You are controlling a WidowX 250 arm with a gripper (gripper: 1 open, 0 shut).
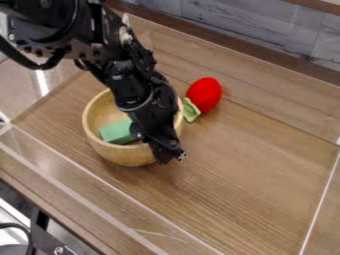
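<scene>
The black robot arm reaches from the upper left down to my gripper [162,149], which is at the right rim of a wooden bowl [105,151]. Inside the bowl lies a green block [115,131], partly covered by the arm. The fingertips are dark against the bowl, and what lies between them is hard to make out. Behind the arm on the right is a red oval object [204,94], with a small light-green piece [192,111] at its lower left.
The wooden table [259,189] is clear to the right and in front of the bowl. A pale wall edge [292,20] runs along the back. A black cable [16,239] lies at the lower left.
</scene>
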